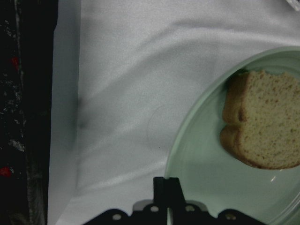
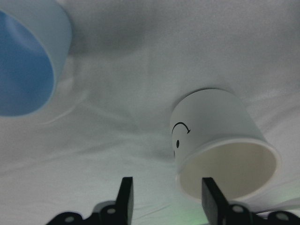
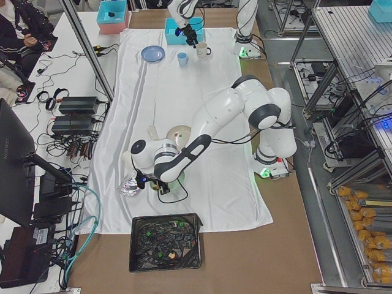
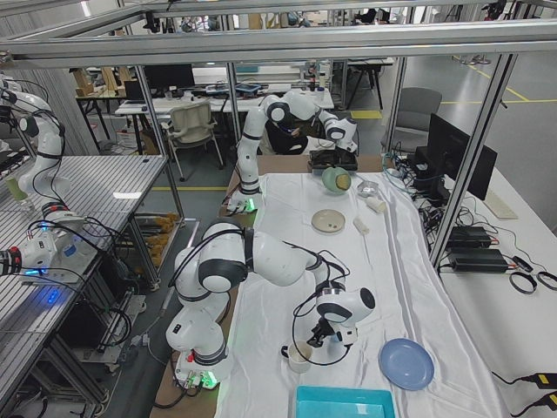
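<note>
A green plate (image 1: pixel 197 164) holding a slice of bread (image 1: pixel 262 119) fills the right of the left wrist view. My left gripper is shut at the plate's rim; whether the rim sits between its fingers is unclear. My right gripper stands open above a white cup (image 2: pixel 211 117) with a drawn face, which is beside a blue cup (image 2: pixel 28 61). In the camera right view the white cup (image 4: pixel 300 357) is under the right gripper.
A black tray (image 3: pixel 165 266) lies at the near end. Foil (image 3: pixel 130 187), a beige plate (image 4: pixel 328 221), a blue plate (image 4: pixel 406 364) and a blue bin (image 4: pixel 344 402) are on or around the white cloth. The cloth's middle is fairly clear.
</note>
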